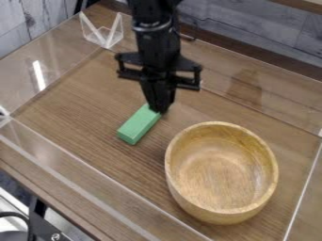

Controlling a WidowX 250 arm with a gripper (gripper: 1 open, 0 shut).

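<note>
The black gripper (156, 75) hangs from the arm at the top centre, blurred, above and behind a green block (138, 127) that lies on the wooden table (70, 160). The gripper is shut, with nothing seen between its fingers, and it is apart from the block. A round beige bowl (220, 174) stands to the right of the block.
The table is clear to the left of the block and at the back right. A clear plastic piece (105, 28) lies near the top left edge. A dark cable (19, 226) runs at the lower left corner.
</note>
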